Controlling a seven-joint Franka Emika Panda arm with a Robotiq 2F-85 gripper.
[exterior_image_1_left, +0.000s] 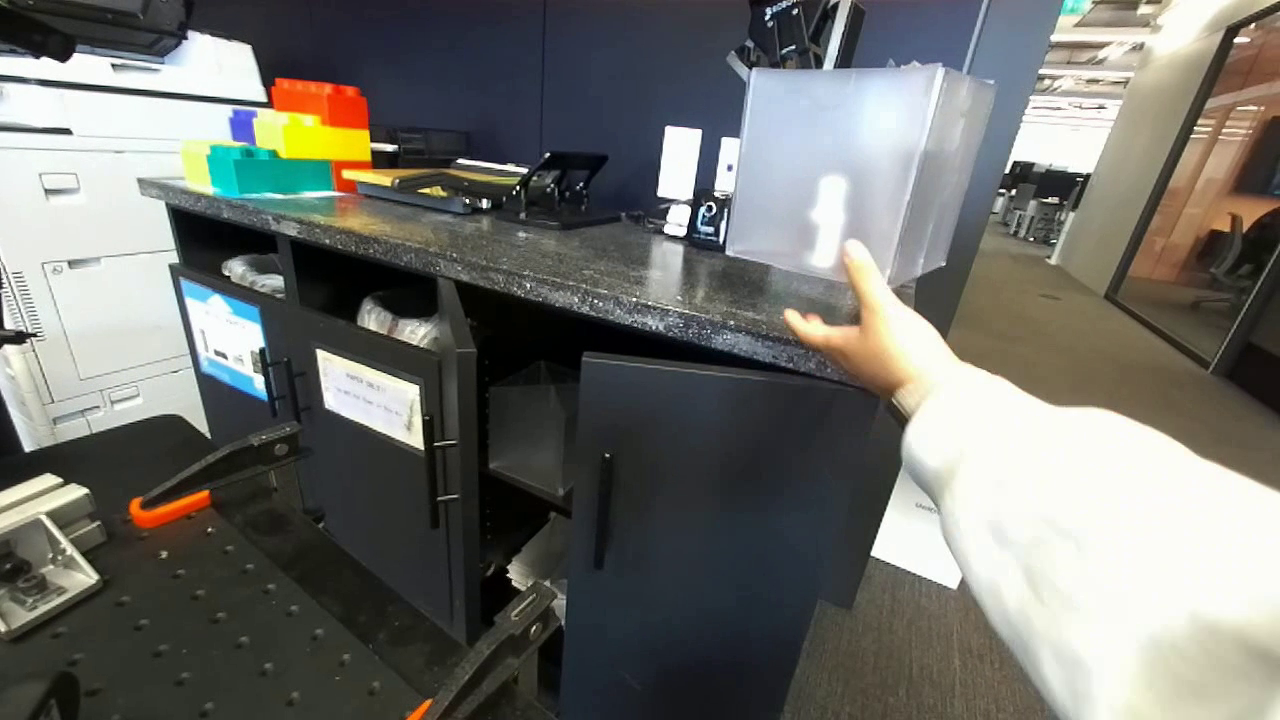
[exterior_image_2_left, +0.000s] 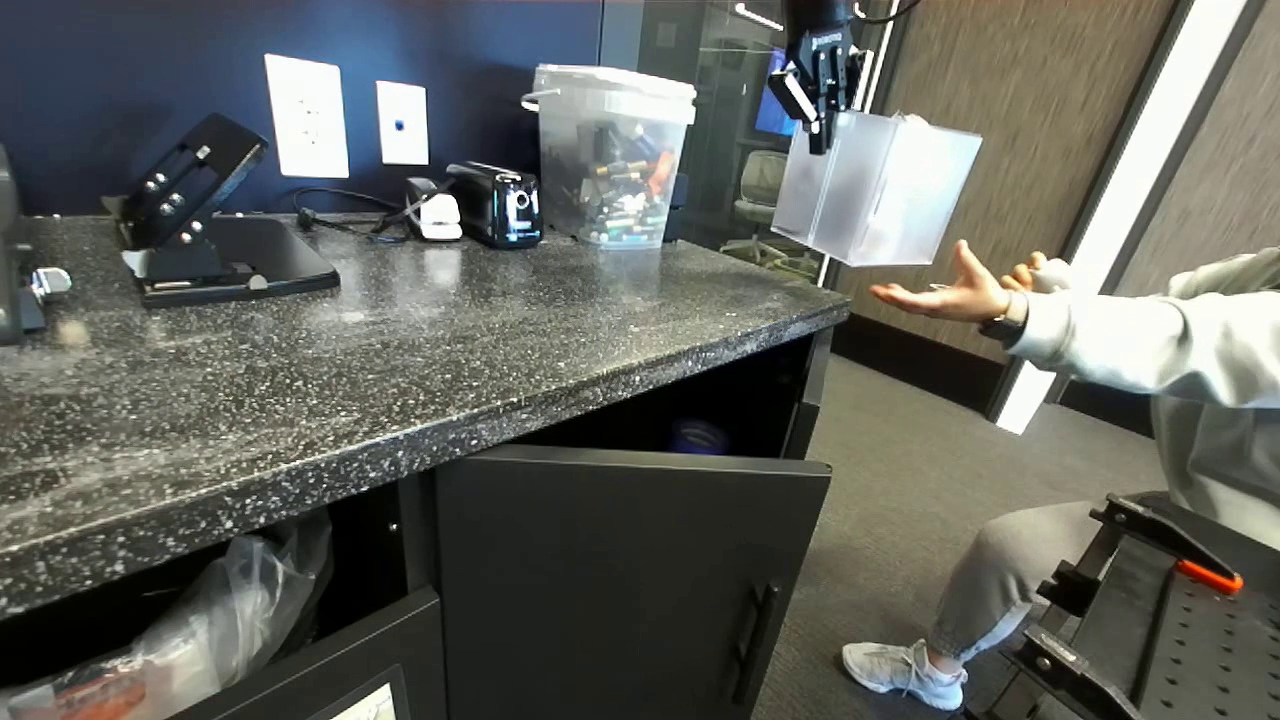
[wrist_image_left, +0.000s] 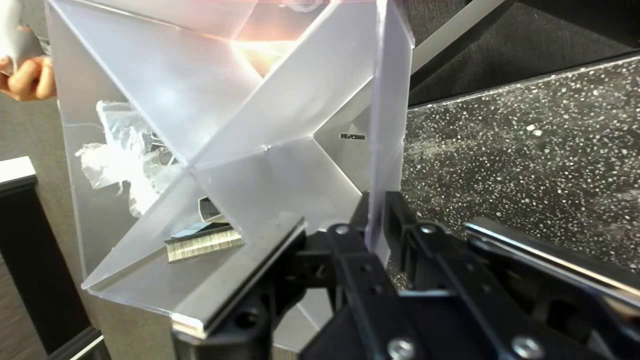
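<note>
A frosted, translucent square bin (exterior_image_2_left: 882, 192) hangs tilted in the air by the right end of the countertop, clear of the surface in exterior view 2. My gripper is shut on its rim, one finger on each side of the thin wall. In exterior view 1 the bin (exterior_image_1_left: 828, 168) blocks the fingertips from sight. Crumpled clear plastic (wrist_image_left: 129, 153) and a few small items show in the bin in the wrist view. A person's open hand (exterior_image_2_left: 960, 294), palm up, is held beneath and beside the bin; contact is not visible.
The speckled dark countertop (exterior_image_2_left: 480, 348) carries a lidded tub (exterior_image_2_left: 618, 162), a black device (exterior_image_2_left: 494, 204) and a hole punch (exterior_image_2_left: 204, 228). Below, a cabinet door (exterior_image_1_left: 720, 516) stands ajar. The person's sleeve (exterior_image_1_left: 1056, 516) fills the right side.
</note>
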